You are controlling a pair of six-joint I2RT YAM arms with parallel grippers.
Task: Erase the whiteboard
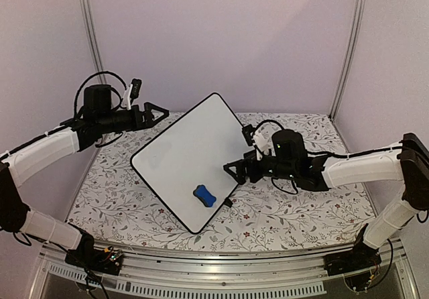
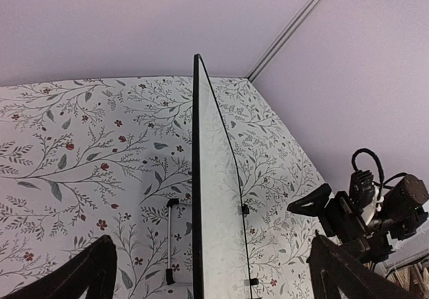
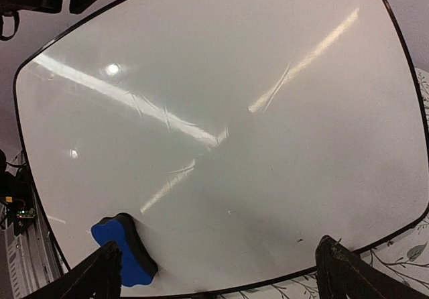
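The whiteboard point(image 1: 181, 151) stands tilted on the floral mat, its white face blank apart from glare and faint streaks in the right wrist view point(image 3: 234, 145). A blue eraser point(image 1: 204, 196) rests on its lower right part, also at lower left in the right wrist view point(image 3: 124, 252). My left gripper point(image 1: 155, 114) is open and empty above the board's upper left edge; in its wrist view the board point(image 2: 214, 178) is seen edge-on. My right gripper point(image 1: 237, 170) is open at the board's right side, above and to the right of the eraser, with nothing between its fingers.
The floral mat point(image 1: 312, 218) is clear around the board. Pale walls point(image 1: 221, 44) enclose the back and sides, and a metal rail point(image 1: 221, 272) runs along the front edge.
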